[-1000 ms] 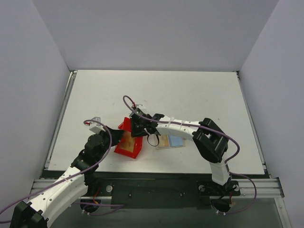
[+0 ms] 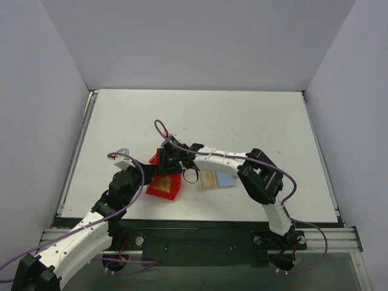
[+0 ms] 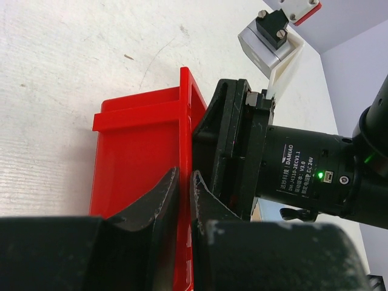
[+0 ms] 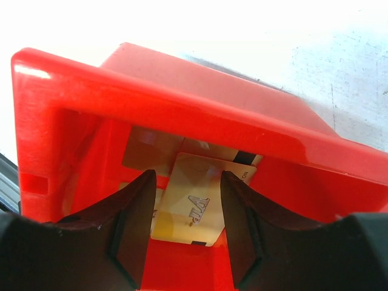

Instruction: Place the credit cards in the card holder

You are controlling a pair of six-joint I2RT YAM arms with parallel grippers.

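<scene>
A red card holder (image 2: 163, 190) sits near the table's front, tilted, with several cards inside, among them a gold card (image 4: 191, 194). My left gripper is shut on the holder's red wall (image 3: 185, 121). My right gripper hangs open over the holder's inside, its fingertips on either side of the gold card's face in the right wrist view; whether they touch it I cannot tell.
Right of the holder lie a tan card (image 2: 207, 180) and a light blue card (image 2: 224, 180), side by side. The back and right of the table (image 2: 254, 115) are clear.
My right gripper has moved slightly left, further over the red holder, covering more of it in the top view. The left arm and holder have barely moved.
</scene>
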